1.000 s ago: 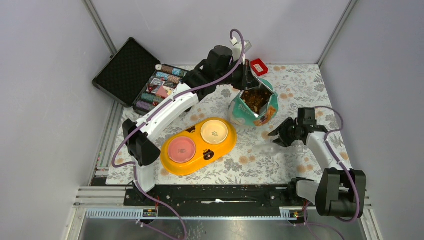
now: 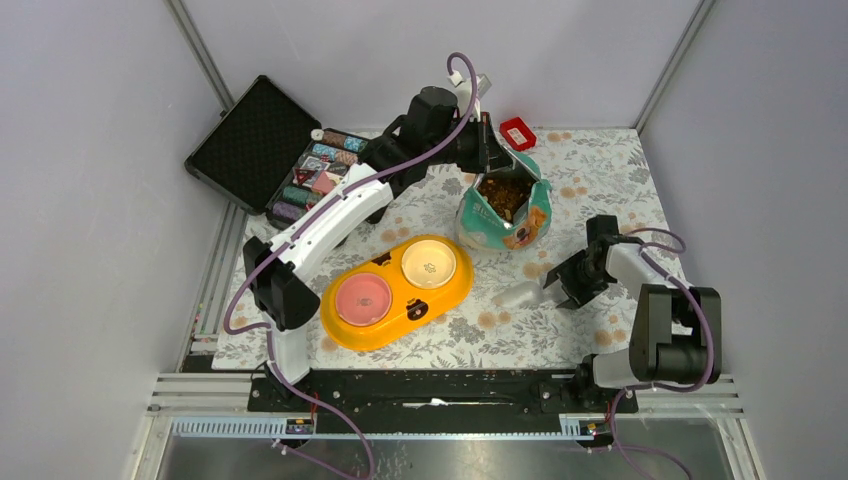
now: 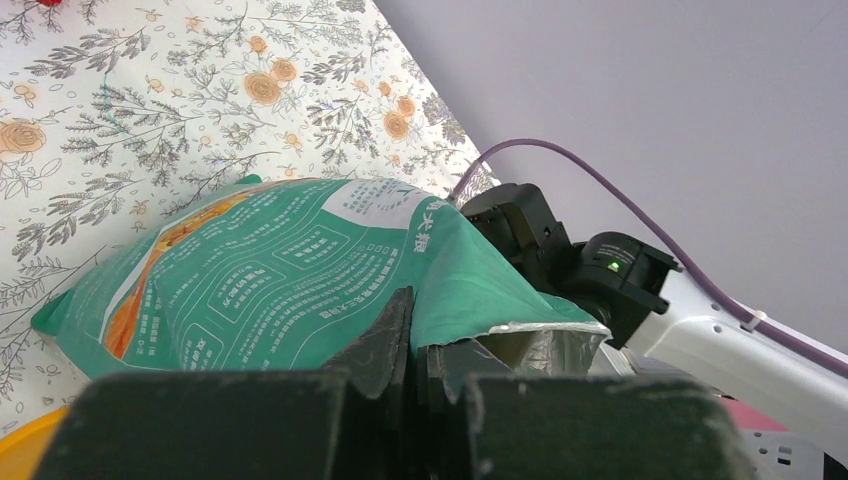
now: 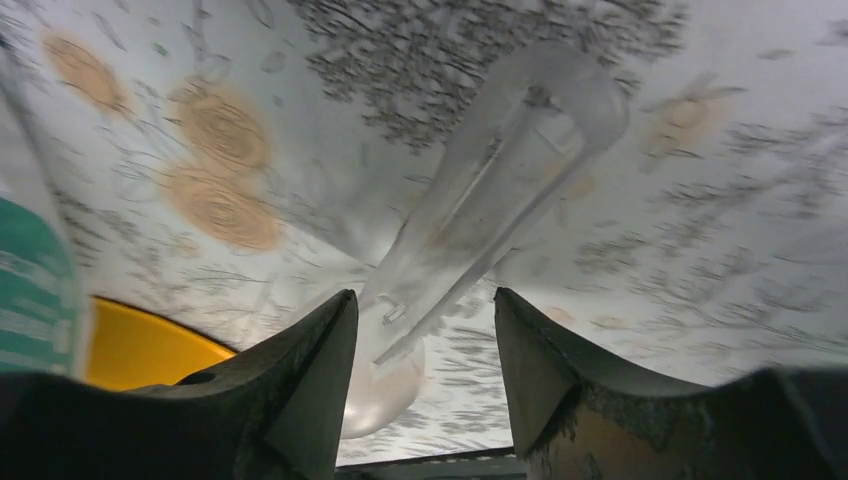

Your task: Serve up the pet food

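My left gripper is shut on the top edge of the teal food bag, which stands open with brown kibble showing. My open right gripper is just above a clear plastic scoop on the table, its fingertips near where the handle meets the bowl in the blurred right wrist view. The yellow feeder holds a pink bowl and a cream bowl, both appearing empty, left of the scoop.
An open black case of items sits at the back left, and a red container at the back. The patterned table is clear at the back right and around the scoop.
My right arm has shifted forward and down, and its gripper now sits over the scoop's end. The left arm and bag have moved only slightly.
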